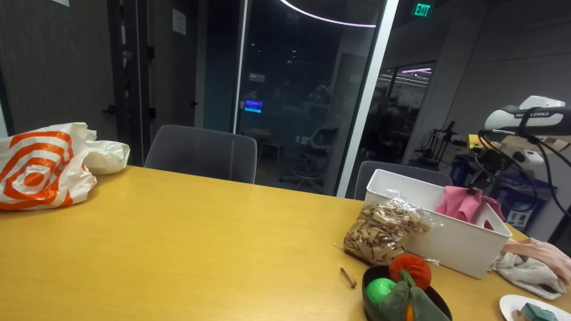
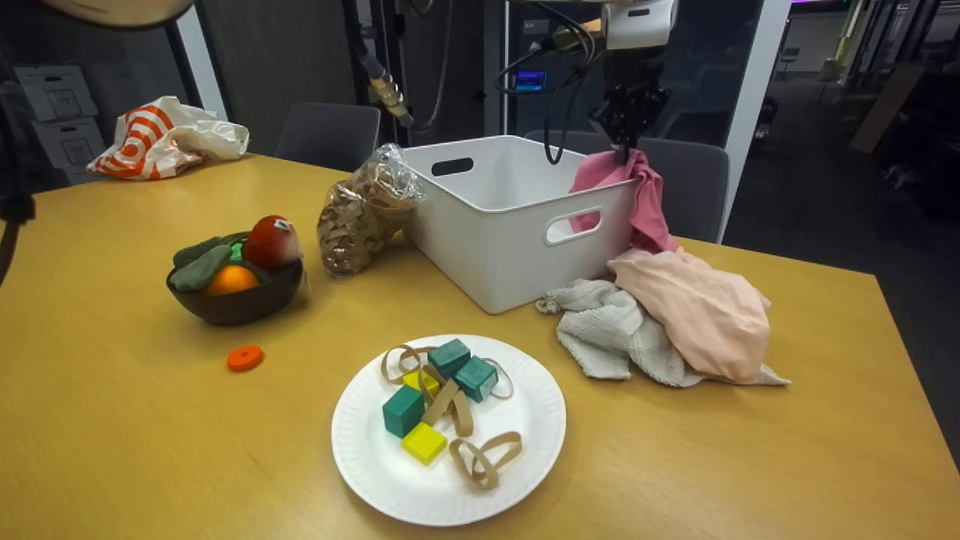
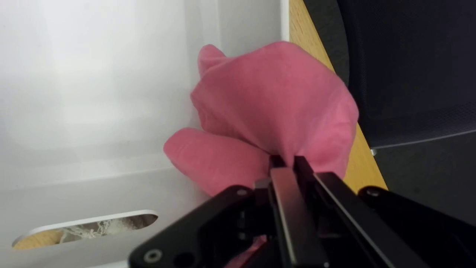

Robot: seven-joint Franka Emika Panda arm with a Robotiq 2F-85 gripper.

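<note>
A pink cloth (image 3: 272, 93) is pinched between the fingertips of my gripper, which is shut on it at the corner of the white bin (image 2: 558, 274). Part of the cloth hangs inside the bin; in exterior view 2 another part (image 2: 649, 211) drapes over the rim and down the outside. Exterior view 1 shows the cloth (image 1: 459, 202) bunched under the gripper (image 1: 472, 190) at the bin's right end. The cloth's underside and lower folds are hidden.
Peach and grey cloths (image 2: 697, 306) lie beside the bin. A bag of tan rubber bands leans on its other side. Nearby are a dark bowl of toy produce (image 2: 238, 309) and a paper plate (image 2: 531, 450) with blocks and bands. A chair (image 3: 415, 67) stands by the table edge.
</note>
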